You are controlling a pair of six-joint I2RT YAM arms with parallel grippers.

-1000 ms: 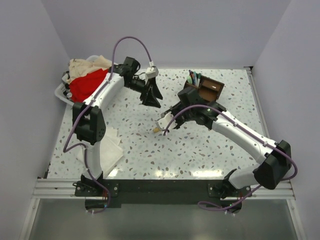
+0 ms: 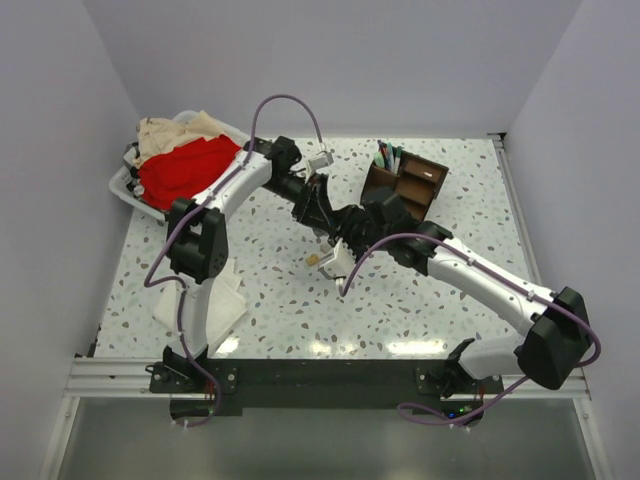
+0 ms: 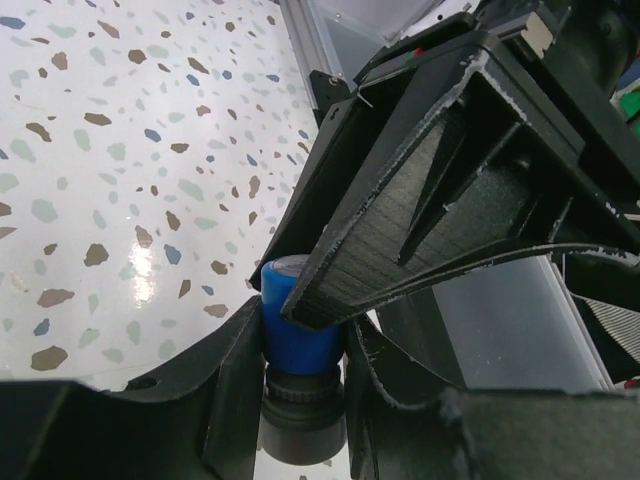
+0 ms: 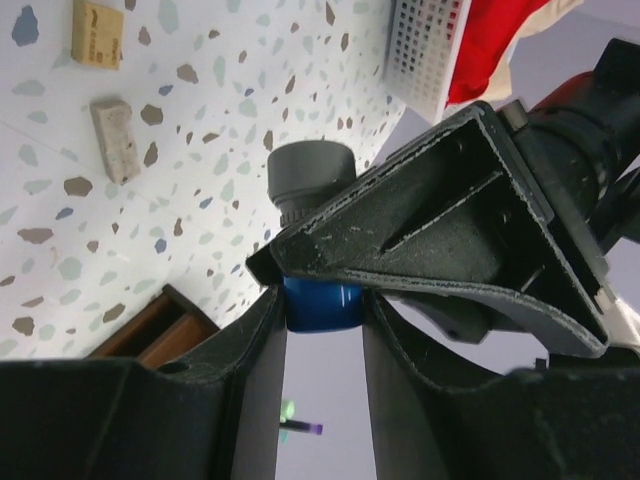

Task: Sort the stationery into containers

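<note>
A blue cylinder with a dark end, perhaps a glue stick or marker, is between the two grippers at mid-table, seen also as a blue band [image 4: 322,308] in the right wrist view. My right gripper is shut on it. My left gripper has its fingers round the same cylinder from the other side; whether they are closed tight on it is unclear. A wooden compartment organizer [image 2: 420,172] with pens [image 2: 388,154] stands at the back right. A yellowish block [image 4: 95,30] and a pale grey block [image 4: 115,140] lie on the table.
A white basket [image 2: 127,188] with red and beige cloths stands at the back left. White cloths [image 2: 210,310] lie at the front left. The right front of the table [image 2: 470,310] is partly clear.
My left gripper has moved toward the middle and forward to meet the right one at the blue cylinder. The right arm has shifted slightly.
</note>
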